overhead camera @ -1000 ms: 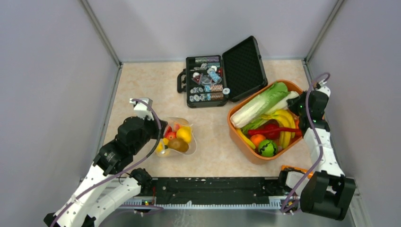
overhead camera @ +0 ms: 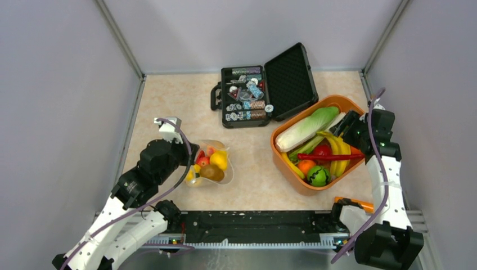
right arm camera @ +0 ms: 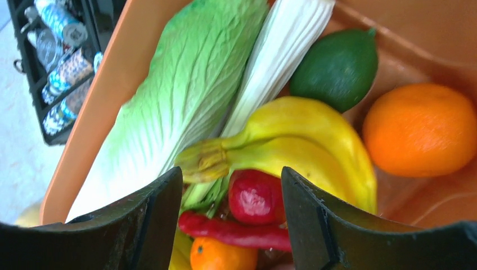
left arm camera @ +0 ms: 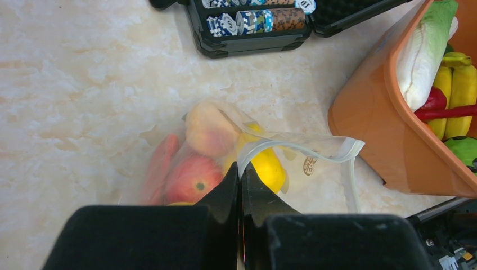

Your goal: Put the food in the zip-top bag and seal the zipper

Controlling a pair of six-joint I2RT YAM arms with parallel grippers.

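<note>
A clear zip top bag (overhead camera: 226, 173) with a white zipper strip lies on the left of the table, mouth spread. Inside are several foods, among them a brown kiwi (overhead camera: 212, 172), a yellow lemon (overhead camera: 219, 161) and a red apple (left arm camera: 193, 179). My left gripper is shut on the bag's rim. In the right wrist view my right gripper hangs over the food in the orange bin (overhead camera: 297, 183), fingers apart and nothing held. Between and beyond its fingers show a banana bunch (right arm camera: 298, 152), a dark red fruit (right arm camera: 256, 197) and a red chili (right arm camera: 242, 232).
Also in the bin are a cabbage (overhead camera: 304, 132), a watermelon-like ball (overhead camera: 318, 176), a green lime (right arm camera: 337, 67) and oranges (right arm camera: 422, 129). An open black case of chips (overhead camera: 244, 122) stands at the back. Bare table separates bag and bin.
My right gripper has moved left and a little forward over the bin, covering more of the bananas' far side. The chili has shifted slightly. The left arm and bag have stayed put.
</note>
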